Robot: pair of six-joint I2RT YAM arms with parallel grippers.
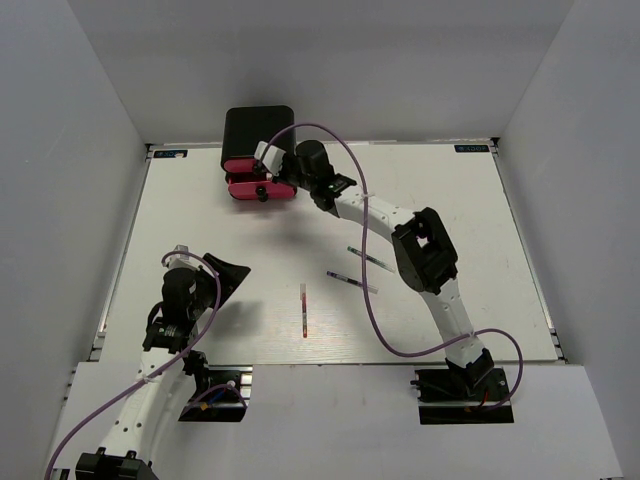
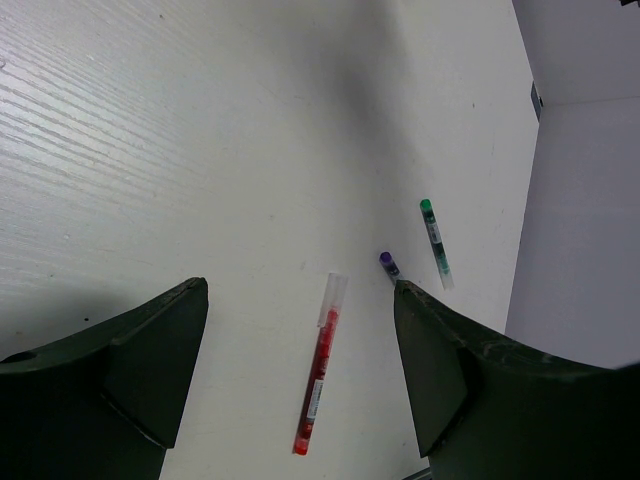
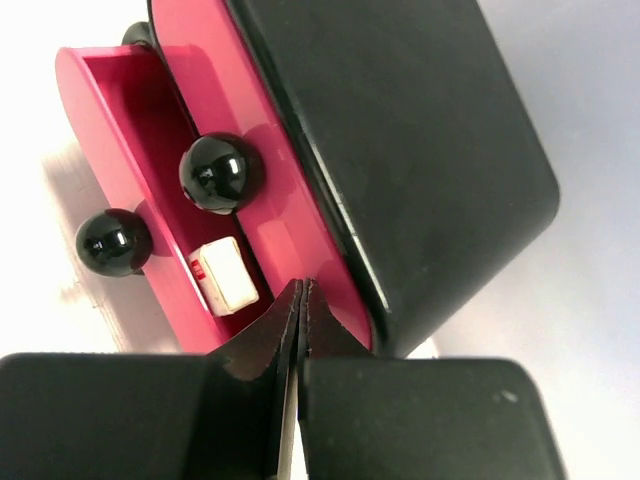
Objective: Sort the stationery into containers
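Observation:
A black box [image 1: 258, 128] with pink drawers and round black knobs stands at the back. The lower drawer [image 3: 105, 110] is pulled out, a white block [image 3: 222, 276] inside. My right gripper is shut at the upper drawer's pink front, nothing visible between its fingers. My left gripper is open above the front-left table, fingers apart. A red pen [image 1: 304, 312], a purple pen [image 1: 350, 281] and a green pen [image 1: 368, 257] lie on the table.
The white table [image 1: 460, 240] is clear on the right and at the left back. Grey walls surround it.

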